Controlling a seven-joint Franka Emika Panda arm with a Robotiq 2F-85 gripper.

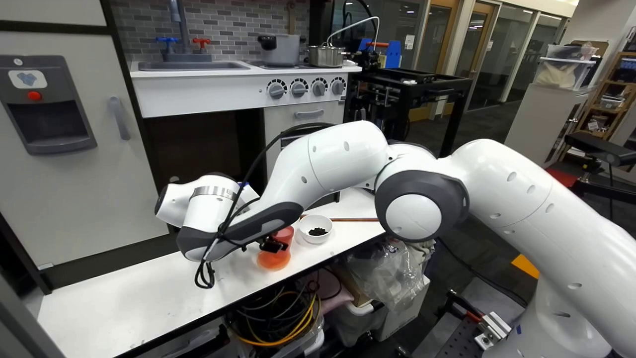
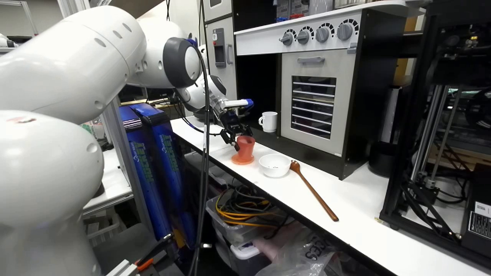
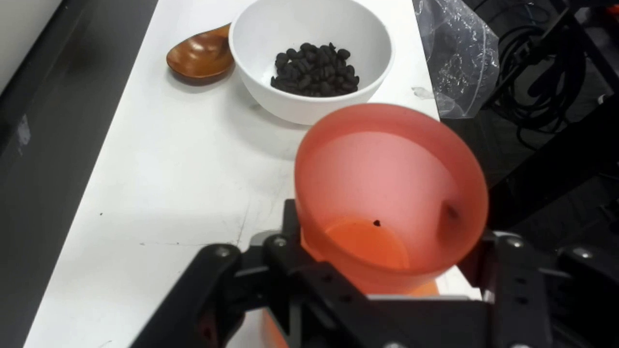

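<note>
A translucent red cup [image 3: 394,174] fills the middle of the wrist view, its mouth facing the camera. My gripper is shut on its sides, one black finger at each side. Inside, only a small dark speck shows near the bottom. In the second exterior view the cup [image 2: 246,146] is close to upright over an orange round base [image 2: 242,159]; whether they touch, I cannot tell. Beyond the cup stands a white bowl [image 3: 255,64] holding dark beans [image 3: 316,69].
Beside the bowl lies a wooden spoon [image 2: 317,195] on the white shelf [image 2: 359,220]. A white mug [image 2: 269,122] stands behind, near the dark cabinet opening. The shelf's front edge is close to the cup; bare surface extends left in the first exterior view.
</note>
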